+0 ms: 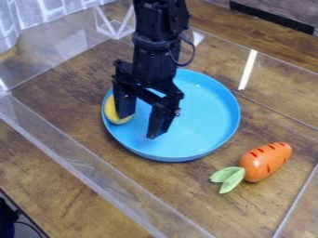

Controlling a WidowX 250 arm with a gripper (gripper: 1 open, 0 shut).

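My black gripper (139, 102) has its fingers open and reaches down over the blue plate (211, 125). One finger is at the yellow object (114, 110) on the plate's left side and partly hides it; the other is over the plate's middle. Whether a finger touches the yellow object I cannot tell.
An orange toy carrot (265, 162) with pale green leaves lies on the wooden table (74, 195) to the right of the plate, near the front. Clear panel edges run along the left and right. The table behind the plate is bare.
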